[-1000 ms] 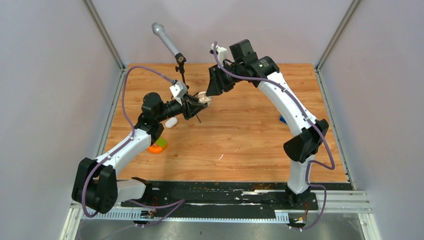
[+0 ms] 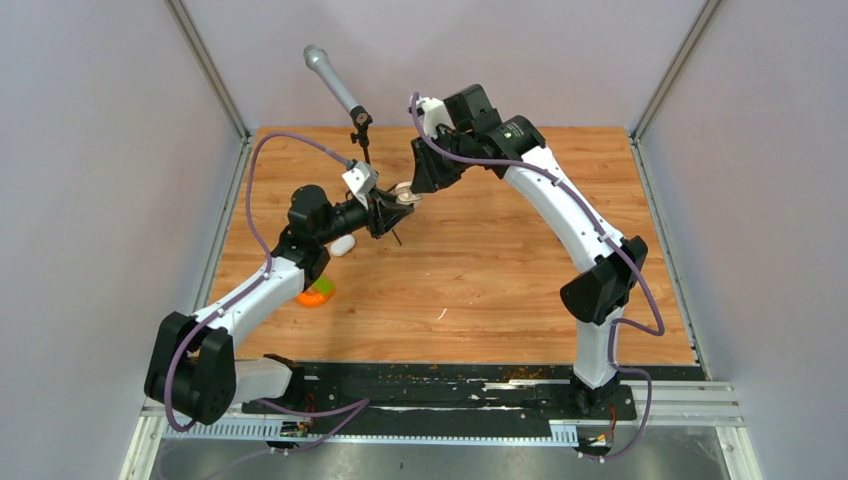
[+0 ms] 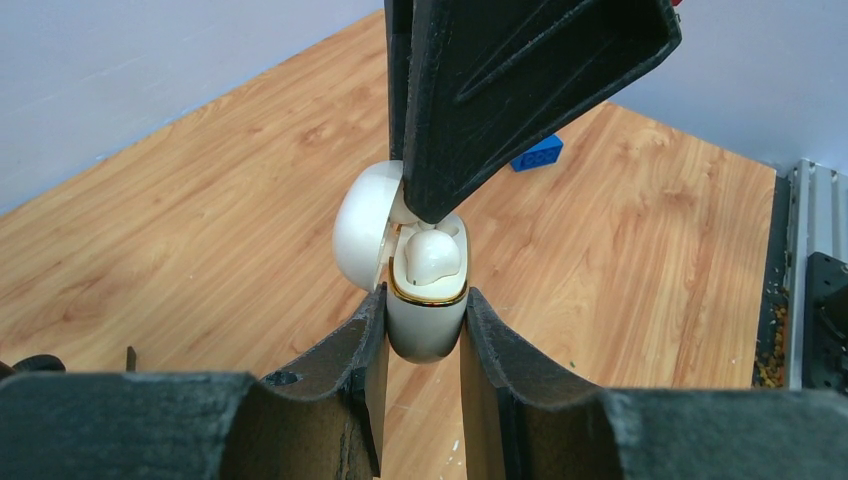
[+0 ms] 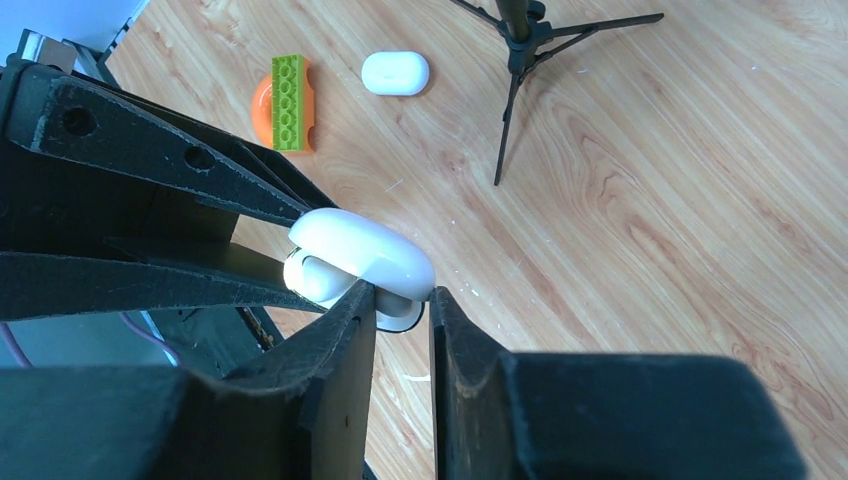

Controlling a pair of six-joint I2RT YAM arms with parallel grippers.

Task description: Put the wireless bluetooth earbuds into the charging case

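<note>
My left gripper is shut on the white charging case (image 3: 425,330), whose lid (image 3: 362,225) stands raised. One white earbud (image 3: 432,255) sits in the near side of the case. Behind it, a small white rounded part is mostly covered by a black finger (image 3: 445,130) of the right gripper; whether it is the other earbud I cannot tell. In the right wrist view my right gripper is part open at the case, bare table showing in the gap between its fingers. The raised lid (image 4: 365,245) hides part of its fingertips.
Another white oval case (image 4: 396,73) lies on the table, near an orange and green block toy (image 4: 291,105). A black tripod (image 4: 520,60) stands close by. A blue block (image 3: 538,153) lies on the right. The middle of the table (image 2: 490,280) is largely clear.
The right arm has shifted slightly left, its fingers staying at the case. The left gripper and the case have hardly moved.
</note>
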